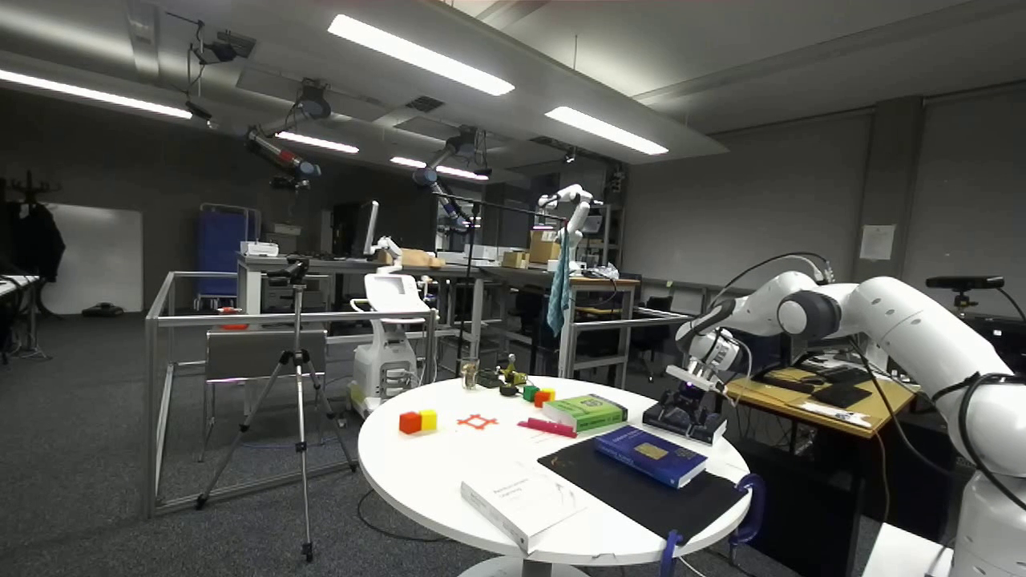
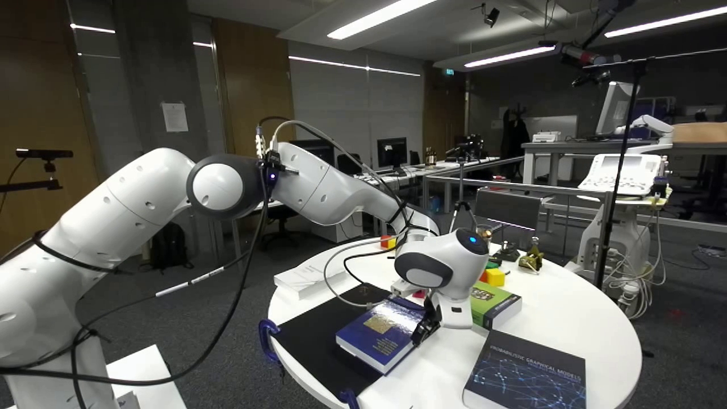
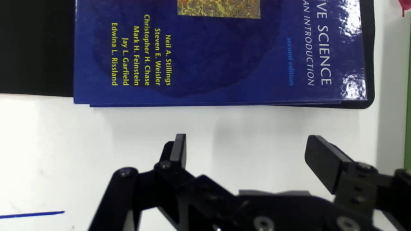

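The blue book [image 3: 215,57] lies flat, partly on the black mat [image 3: 34,46], with its long edge facing my gripper in the wrist view. My fingers stand wide open, and only bare white tabletop shows between the fingers. They are apart from the book's edge. In exterior view 2 the gripper [image 2: 423,328] hangs low beside the blue book [image 2: 383,332], tilted. Exterior view 1 shows the gripper [image 1: 683,412] in front of a dark book, and its fingertips are hard to make out there.
A dark book [image 2: 528,374] and a green book [image 2: 492,304] lie near the gripper. Farther off are a white book [image 1: 524,505], red markers [image 1: 548,427] and coloured blocks [image 1: 418,421]. Blue clamps [image 1: 753,508] hold the mat at the table edge. Much of the table's left side is free.
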